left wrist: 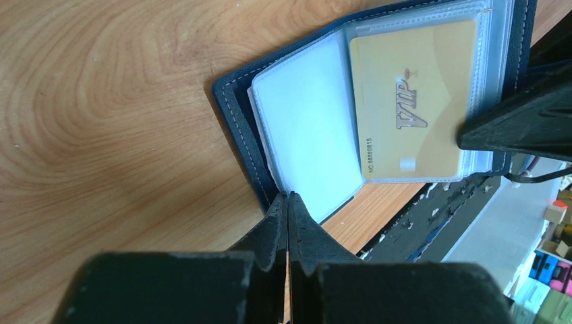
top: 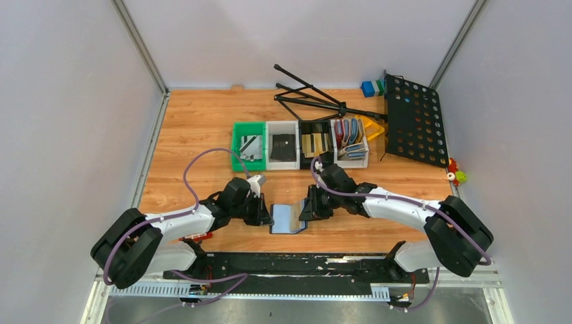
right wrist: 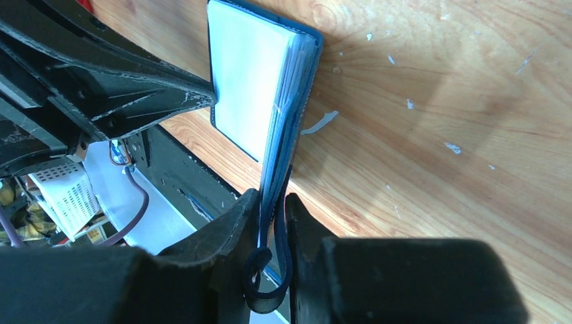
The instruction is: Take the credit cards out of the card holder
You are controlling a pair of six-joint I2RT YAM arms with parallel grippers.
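The open card holder (top: 283, 219) lies on the wooden table, dark blue with clear sleeves. In the left wrist view a gold VIP card (left wrist: 408, 101) sits in a sleeve, beside a white-looking page (left wrist: 307, 115). My left gripper is shut at the holder's lower left corner, nothing visible between its fingers. My right gripper is at the holder's other end, its fingers either side of the stacked sleeves and cover edge (right wrist: 283, 115); whether it is closed on them is hard to tell.
Behind the holder stand a green bin (top: 238, 135), white bins and a black bin with cards (top: 316, 143). A black folded stand (top: 310, 101) and perforated panel (top: 411, 118) lie at the back right. Table is clear left of the bins.
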